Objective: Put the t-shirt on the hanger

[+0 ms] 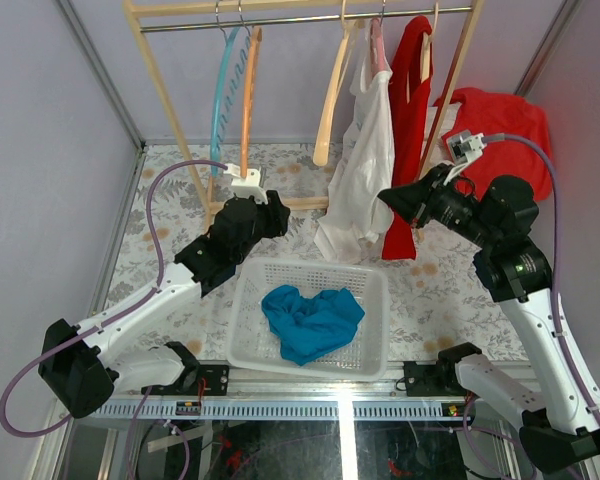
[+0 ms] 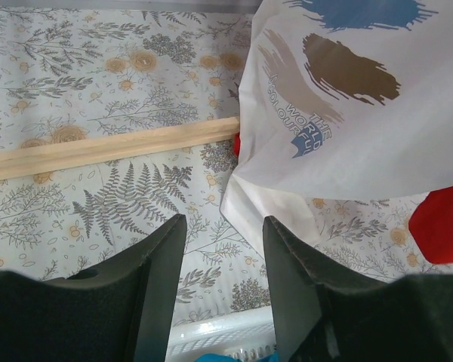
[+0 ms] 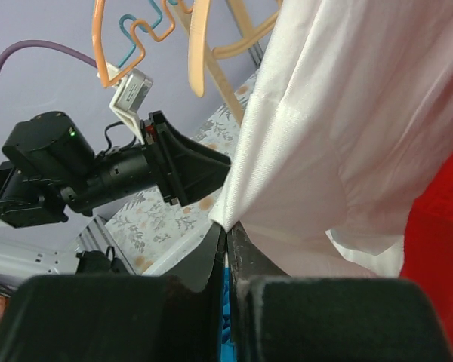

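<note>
A white printed T-shirt [image 1: 358, 170] hangs from a pink hanger [image 1: 377, 40] on the rail; its brown and blue print [image 2: 347, 68] shows in the left wrist view. My right gripper [image 1: 398, 203] is shut at the shirt's edge; in the right wrist view white fabric [image 3: 317, 128] rises from just above its fingertips, and whether it is pinched is hard to tell. My left gripper is open over the floor left of the shirt, nothing between its fingers. A blue garment [image 1: 310, 320] lies in the white basket [image 1: 370, 290].
Empty blue [image 1: 222, 85], orange [image 1: 249, 100] and wooden [image 1: 332, 90] hangers hang left of the shirt. A red garment [image 1: 412, 70] hangs to its right, and red cloth [image 1: 515, 120] lies at the back right. The wooden rack [image 1: 160, 95] frames the hangers.
</note>
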